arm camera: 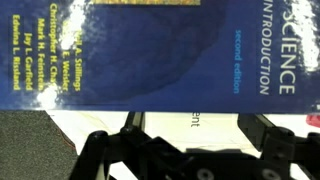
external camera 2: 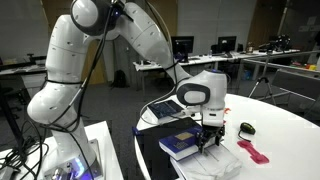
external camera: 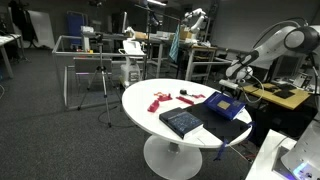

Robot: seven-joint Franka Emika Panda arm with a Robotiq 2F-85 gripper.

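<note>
A thick blue book [arm camera: 170, 55] fills the upper part of the wrist view, its cover print upside down or sideways. In exterior view 1 the same blue book [external camera: 224, 105] is tilted, its cover turned toward the camera. My gripper is close to the book's lower edge, its two dark fingers wide apart and no object clasped between them. A pale printed sheet or cover shows through the gap. From exterior view 2 the gripper [external camera 2: 211, 136] is beside the right end of the blue book [external camera 2: 178, 139]; contact there cannot be told.
Another dark book [external camera: 181, 124] lies near the front edge of the round white table [external camera: 150, 119]. Red items [external camera: 158, 102] sit toward its left. A thick white book lies beneath the arm, and a round black object [external camera 2: 246, 130] stands behind.
</note>
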